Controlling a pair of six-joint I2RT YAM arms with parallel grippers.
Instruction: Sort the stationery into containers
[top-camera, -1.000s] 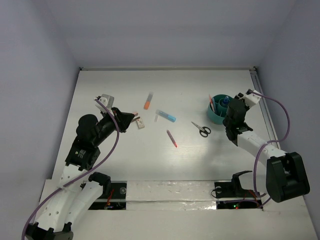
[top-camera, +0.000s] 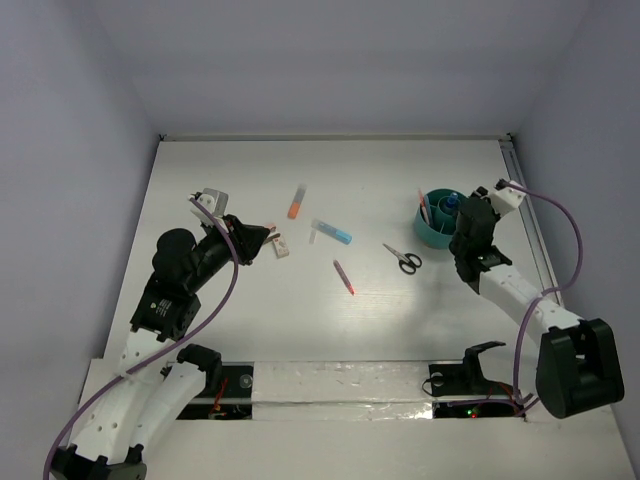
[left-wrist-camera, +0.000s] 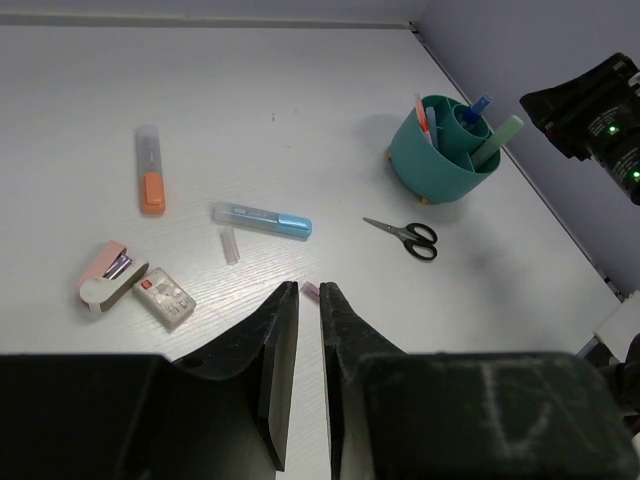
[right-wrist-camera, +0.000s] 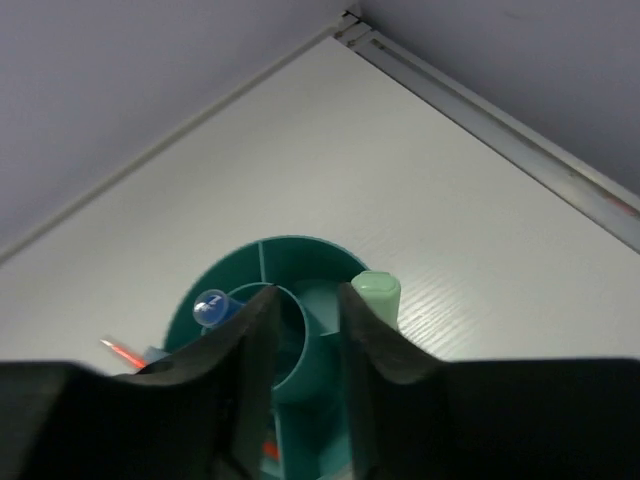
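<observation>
A teal divided pen holder (top-camera: 433, 232) at the right holds several items, including a blue-capped one (right-wrist-camera: 215, 308) and a pale green one (right-wrist-camera: 376, 292). My right gripper is over it, fingers part open, a little blurred. My left gripper is shut with nothing between its fingers, over the left side. Loose on the table lie scissors (top-camera: 408, 262), a red pen (top-camera: 344, 277), a blue-capped tube (top-camera: 332, 231), an orange-capped tube (top-camera: 296, 202), a small clear piece (left-wrist-camera: 229, 245), a pink stapler-like item (left-wrist-camera: 104, 270) and a pale block (left-wrist-camera: 163, 294).
The white table (top-camera: 350, 170) is clear along its back and front. Grey walls close it in at the back and both sides.
My right arm has shifted slightly toward the front right, still by the holder. The left arm and the loose items have not moved.
</observation>
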